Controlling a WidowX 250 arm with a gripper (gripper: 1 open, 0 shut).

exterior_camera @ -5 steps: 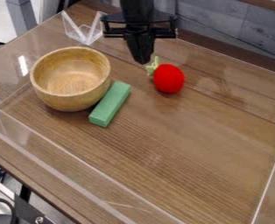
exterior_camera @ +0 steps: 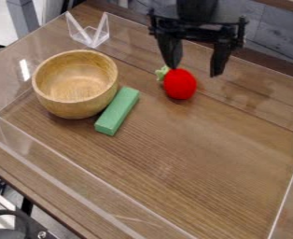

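The dark gripper [exterior_camera: 191, 47] hangs at the top centre, open, its two fingers spread above a red round object [exterior_camera: 179, 84]. A small green piece [exterior_camera: 163, 74] lies just behind the red object, partly hidden. A green block [exterior_camera: 118, 112] lies to the lower left, beside a tan wooden bowl [exterior_camera: 75, 84].
A clear plastic holder [exterior_camera: 88, 28] stands at the back left. The wooden table [exterior_camera: 199, 177] is bare at the front and right. Dark cables lie past its left edge at the lower left.
The gripper has come lower and toward the right, growing larger in view above the red object. The objects on the table look unmoved.
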